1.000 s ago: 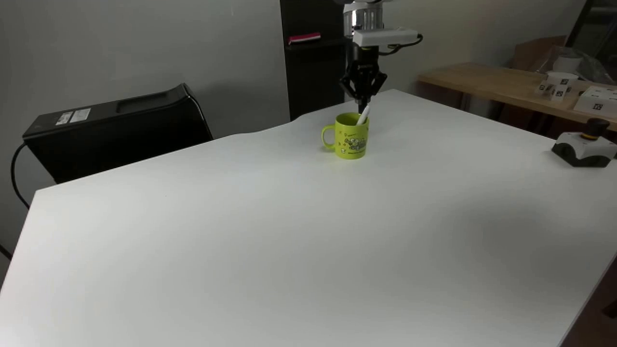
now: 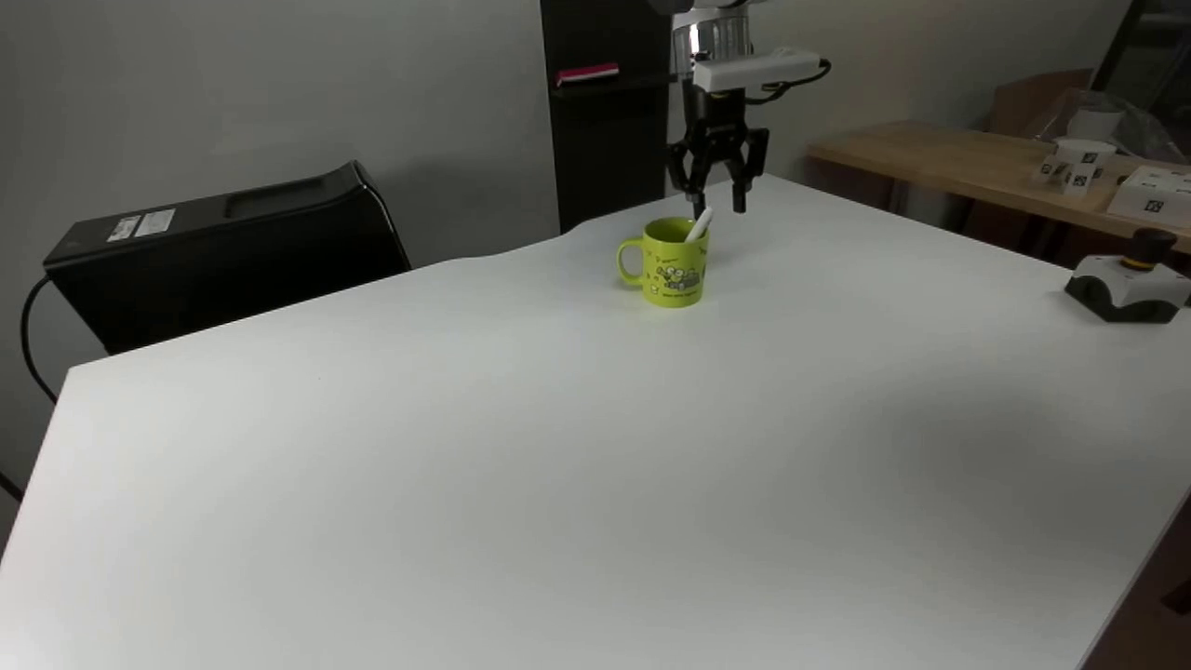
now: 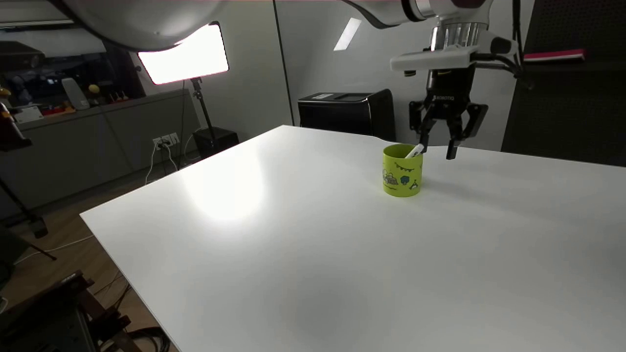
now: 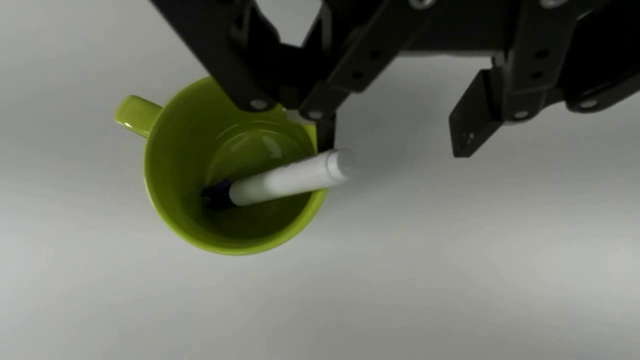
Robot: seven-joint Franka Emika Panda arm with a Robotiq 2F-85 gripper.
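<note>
A lime-green mug (image 2: 673, 274) stands upright near the table's far edge, its handle to the left in exterior view 1. Inside it leans a white marker (image 4: 288, 182), dark end down on the mug's floor, pale end poking out over the rim. My gripper (image 3: 437, 153) is at the mug's side, its fingers apart and nothing between them. In the wrist view one finger (image 4: 326, 131) reaches the mug's rim beside the marker; whether it touches cannot be told. The other finger (image 4: 475, 117) hangs over bare table, clear of the mug.
The white table (image 2: 502, 447) is otherwise empty, with wide free room in front of the mug. A black bin-like box (image 2: 234, 246) stands beyond the far left edge. An emergency-stop box (image 2: 1130, 279) sits at the right edge.
The gripper's fingers were together above the mug's edge and now stand spread. The arm has shifted slightly right, and the mug has moved slightly left. The marker still leans in the mug.
</note>
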